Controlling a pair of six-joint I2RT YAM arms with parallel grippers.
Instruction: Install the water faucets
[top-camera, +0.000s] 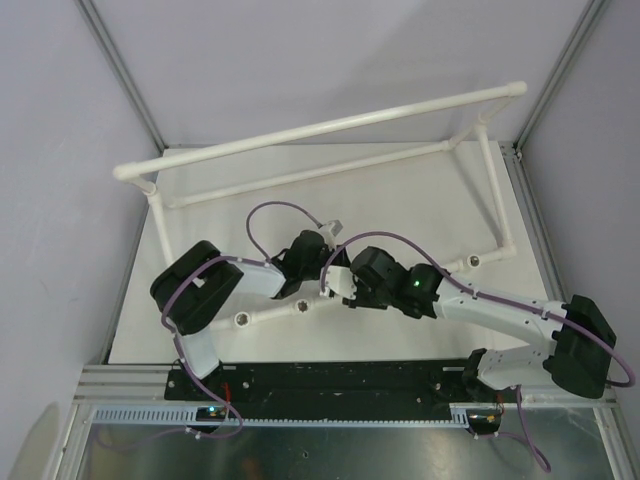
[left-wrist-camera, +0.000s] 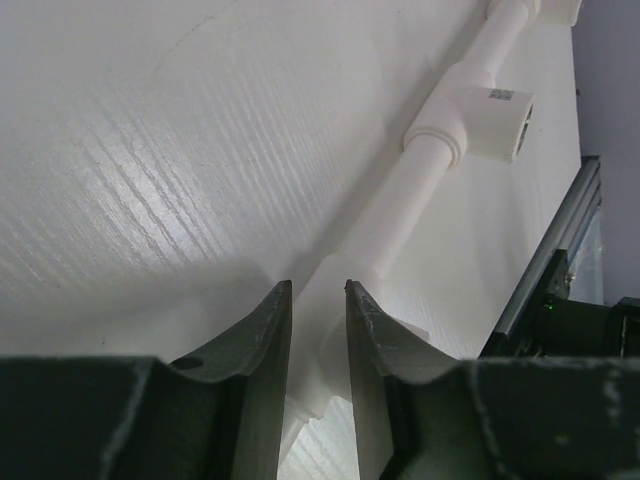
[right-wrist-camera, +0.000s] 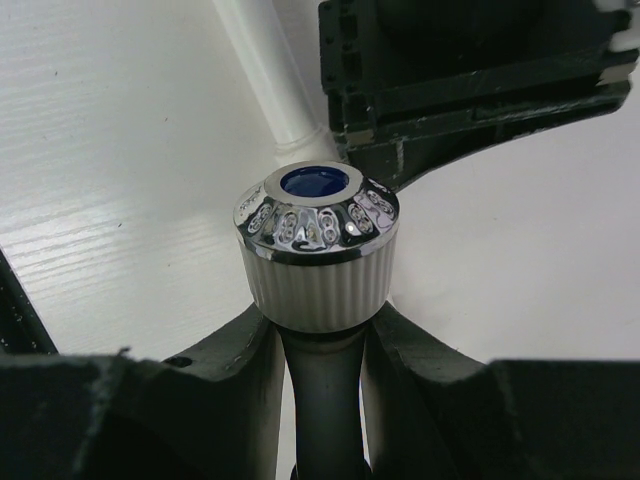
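Observation:
A chrome faucet (right-wrist-camera: 316, 255) with a blue cap stands upright in my right gripper, which is shut on it. In the top view that gripper (top-camera: 350, 295) is at the middle of the lower white pipe (top-camera: 270, 314). My left gripper is part open above the same pipe, over a white tee socket (left-wrist-camera: 375, 345) that shows behind its fingers. A further open socket (left-wrist-camera: 495, 120) sticks out of the pipe beyond it. The two grippers are close together in the top view.
The white pipe frame (top-camera: 320, 128) spans the back, with uprights at both sides. More open sockets sit along the lower pipe, at left and at right (top-camera: 473, 262). The board (top-camera: 430, 200) is clear behind the grippers.

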